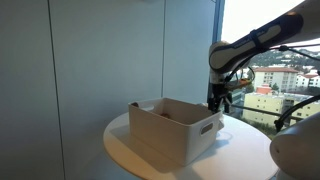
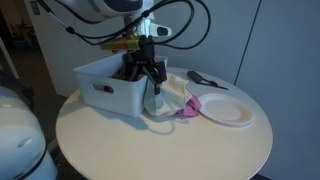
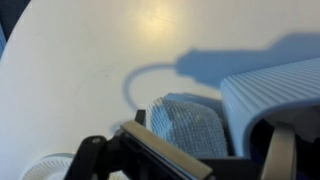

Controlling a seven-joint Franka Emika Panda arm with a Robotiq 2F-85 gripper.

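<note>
My gripper points down beside the container, its two fingers spread apart in the wrist view. A crumpled whitish cloth (image 3: 190, 122) shows between and beyond the fingers, close to the container's wall. In exterior view 2 the same cloth (image 2: 172, 98) lies against the container's side, and the gripper (image 2: 157, 82) is right above its left part. Whether the fingers touch the cloth is hard to tell. A pink cloth (image 2: 188, 107) peeks out from under it. The light grey container (image 1: 172, 131) stands on the table, with brownish things inside that are mostly hidden.
On the round white table (image 2: 160, 150) a white plate (image 2: 227, 110) lies to the right of the cloths. Behind it rests a dark long-handled object (image 2: 206, 80). The table's front is clear. Container walls stand close beside the gripper.
</note>
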